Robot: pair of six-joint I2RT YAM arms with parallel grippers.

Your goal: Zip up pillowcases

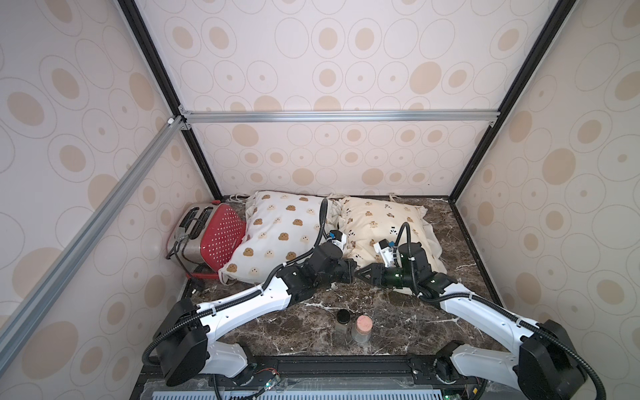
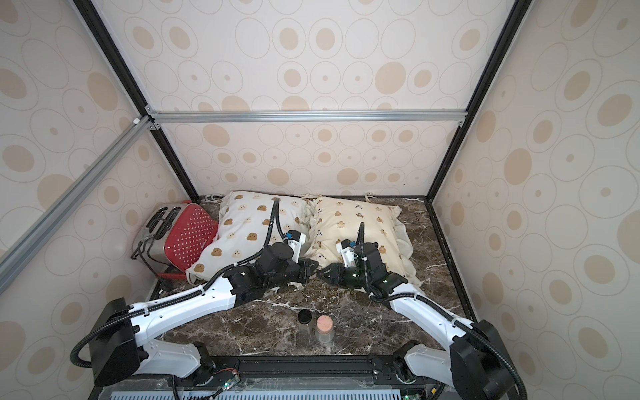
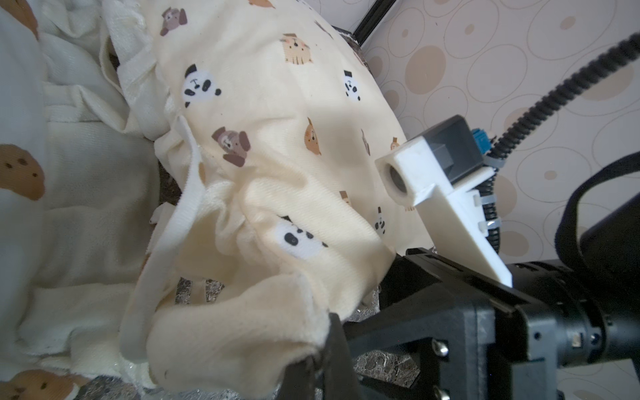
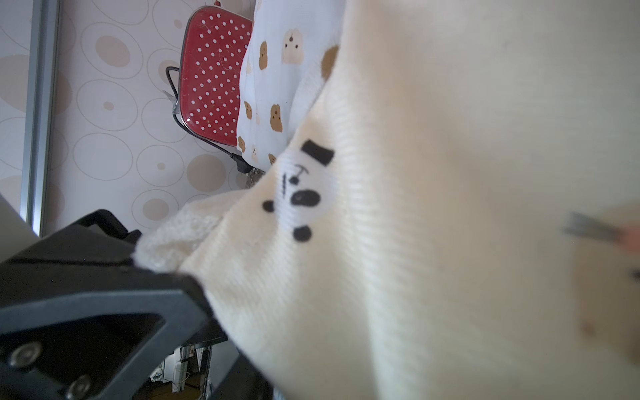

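A cream pillowcase printed with pandas and other animals lies at the back right, its near corner lifted between both arms. Over its front left edge, my left gripper is shut; in the left wrist view its fingers pinch the cream cloth's rim. A pale strip hangs from the cloth's opening nearby. My right gripper faces it from the right, its fingers part open beside the same corner. In the right wrist view the cream cloth covers most of the area around the gripper's fingers. No zipper slider can be made out.
A white pillowcase with bear prints lies left of the cream one, touching it. Beyond it stands a red dotted toaster. Two small jars, one black-lidded and one pink-lidded, stand at the front. Marble surface is bare around them.
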